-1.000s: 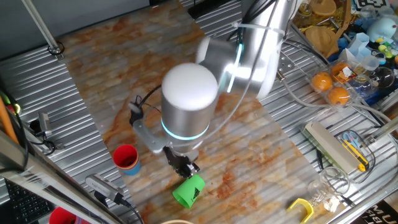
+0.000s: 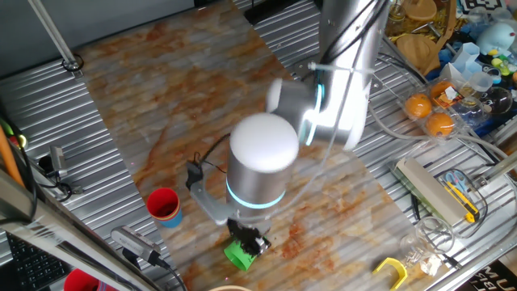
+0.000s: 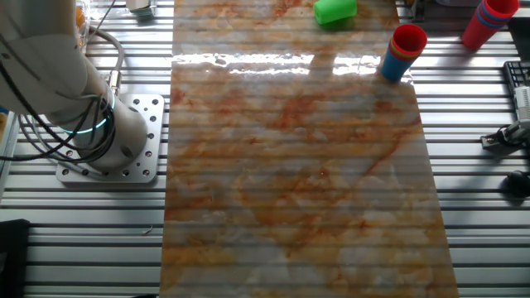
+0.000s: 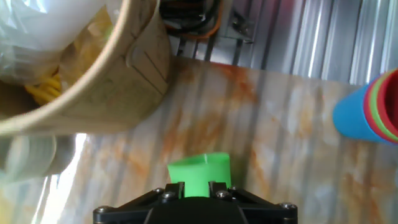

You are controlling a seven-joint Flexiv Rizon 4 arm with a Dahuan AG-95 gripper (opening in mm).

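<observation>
A green cup lies on its side on the marbled board, and its far part shows in exterior view 2 as a green cylinder. My gripper is low over the cup's upper right end and covers part of it. In the wrist view the two fingertips of the gripper stand apart, with the green cup showing between and beyond them. Whether the fingers press on the cup cannot be made out. To the left of the gripper stands a stack of nested cups, red inside and blue outside.
A round brown tub with bagged things in it stands close to the cup in the wrist view. Another red cup stack is off the board. The marbled board is bare across its middle.
My gripper has moved right and down over the green cup, hiding more of its upper end. The cup lies in about the same place; the nested cups are unmoved.
</observation>
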